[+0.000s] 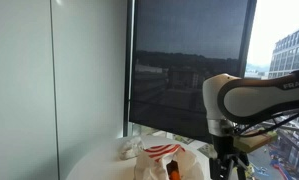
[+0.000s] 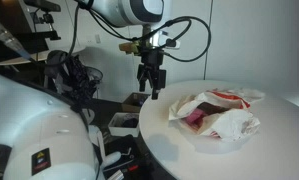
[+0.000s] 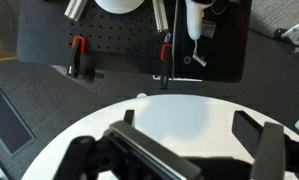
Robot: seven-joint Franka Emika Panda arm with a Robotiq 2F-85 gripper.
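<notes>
My gripper is open, its two fingers wide apart in the wrist view with only bare table and floor between them. In exterior view 2 the gripper (image 2: 149,90) points down near the round white table's left edge, apart from the bag. A crumpled white bag with red markings (image 2: 232,124) lies on the table, its mouth open. Something pink and dark (image 2: 196,117) shows inside it, too small to name. Exterior view 1 shows the bag (image 1: 149,167) with an orange and dark item (image 1: 173,170) in it.
The white table (image 3: 184,108) is clear beneath the gripper. Beyond its edge, a dark perforated base plate (image 3: 119,45) carries red-handled clamps (image 3: 77,45). Bins (image 2: 123,124) stand below the table's left side, and a dark screen (image 1: 179,70) rises behind.
</notes>
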